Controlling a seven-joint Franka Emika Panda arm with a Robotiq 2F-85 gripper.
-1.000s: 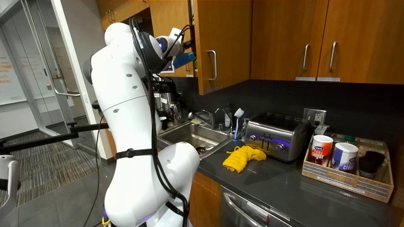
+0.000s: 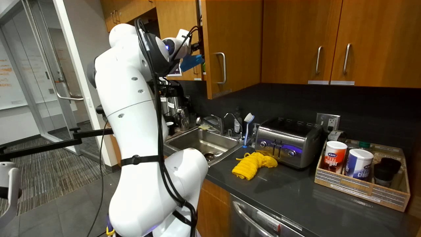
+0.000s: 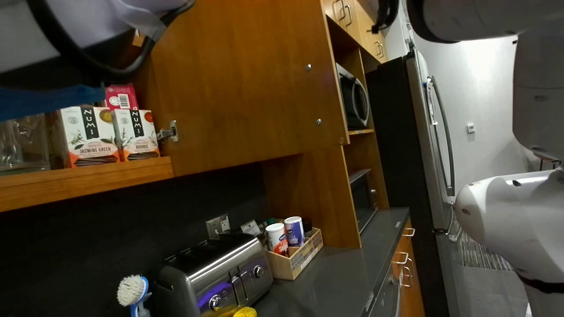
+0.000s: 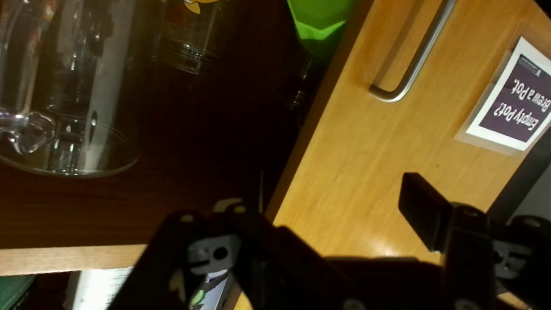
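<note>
My gripper is open in the wrist view, its dark fingers wide apart and nothing between them. Behind it are an upper cabinet's dark interior and a closed light-wood door with a metal handle. A clear glass pitcher stands inside at left, with a smaller glass farther in. Something bright green sits by the cabinet's edge. In exterior view 1 the arm reaches up behind the open cabinet door, which hides the fingertips.
Tea boxes stand on the open cabinet's shelf. Below are a sink, a yellow cloth, a toaster and a box of canisters. The front of the counter is clear.
</note>
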